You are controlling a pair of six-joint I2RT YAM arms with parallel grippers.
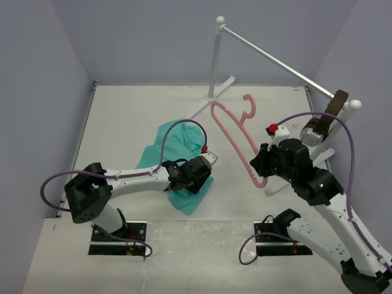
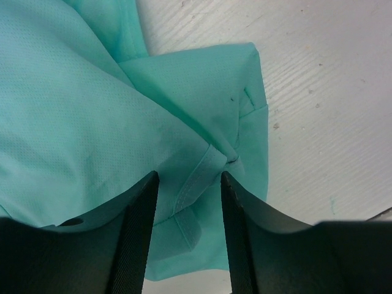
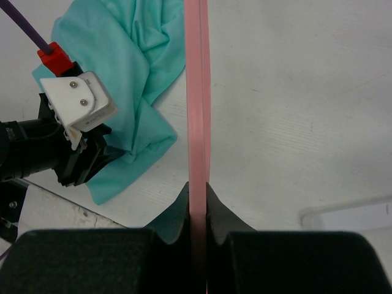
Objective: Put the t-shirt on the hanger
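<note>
The teal t shirt (image 1: 170, 146) lies rumpled on the table, left of centre. Its folded edge with a stitched hem (image 2: 199, 174) shows between the spread fingers of my left gripper, which is open just above the cloth. In the top view the left arm hides part of the shirt. A pink hanger (image 1: 236, 138) is held up in the air by my right gripper (image 1: 260, 164), shut on its bar; the hook points away from me. In the right wrist view the hanger's bar (image 3: 197, 110) runs upright between the fingertips.
A white rack with a high rail (image 1: 275, 60) stands at the back right, its foot (image 1: 211, 98) on the table. A brown and silver device (image 1: 324, 119) hangs near the rail's right end. Bare table (image 1: 128, 107) lies behind the shirt.
</note>
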